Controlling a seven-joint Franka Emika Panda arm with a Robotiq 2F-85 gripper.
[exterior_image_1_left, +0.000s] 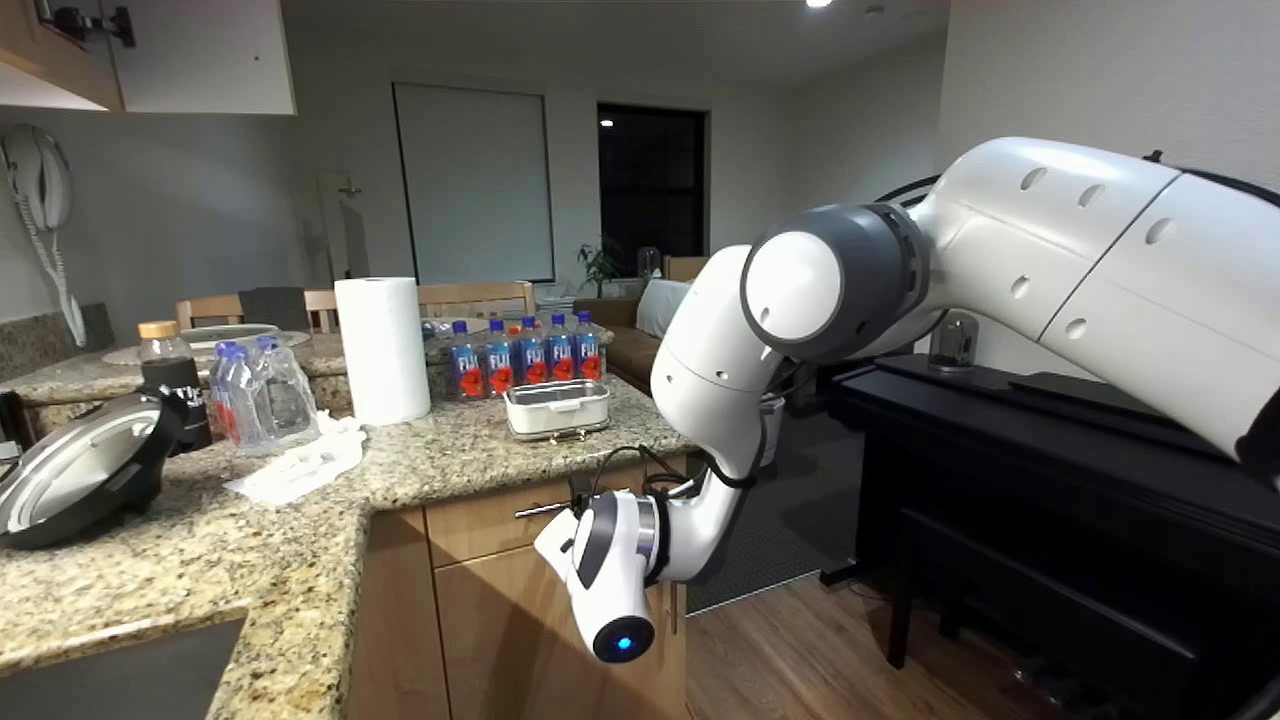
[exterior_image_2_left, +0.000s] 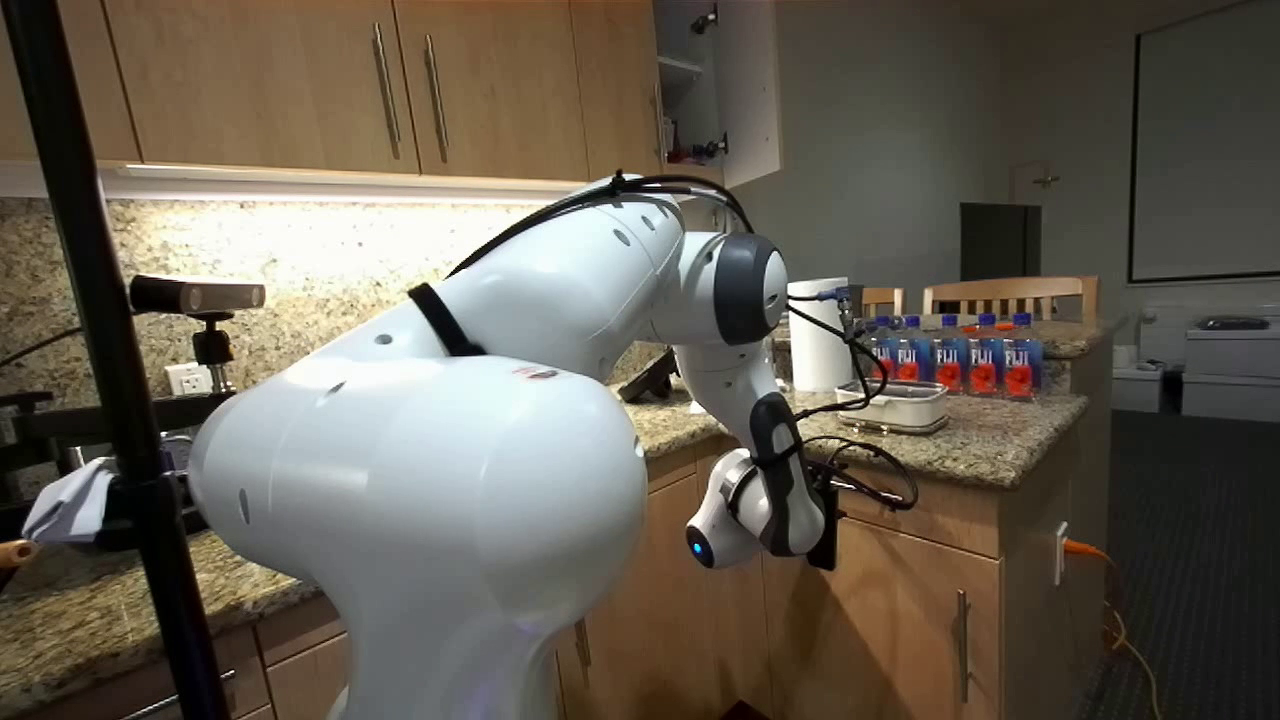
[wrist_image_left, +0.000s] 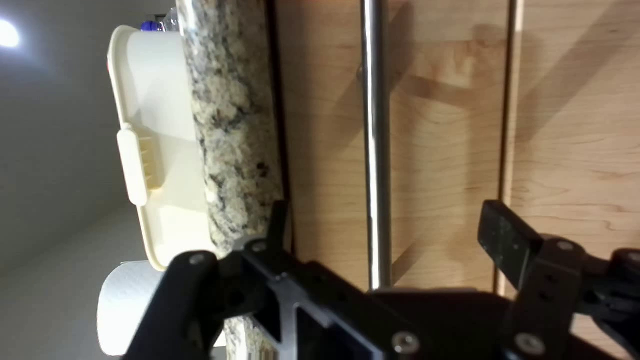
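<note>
In the wrist view a shiny metal bar handle runs across a light wood drawer front. My gripper is open, its two black fingers wide apart, one on either side of the handle in this view. Nothing is held; how far the fingers stand from the drawer front cannot be told. The drawer looks closed beneath the granite counter edge. From exterior view 1 the handle's left end shows beside my wrist, while the fingers are hidden behind the hand.
A cream container sits on the counter above the drawer, near the edge. Behind it stand several water bottles and a paper towel roll. A cabinet door lies below the drawer. Open floor shows to the right.
</note>
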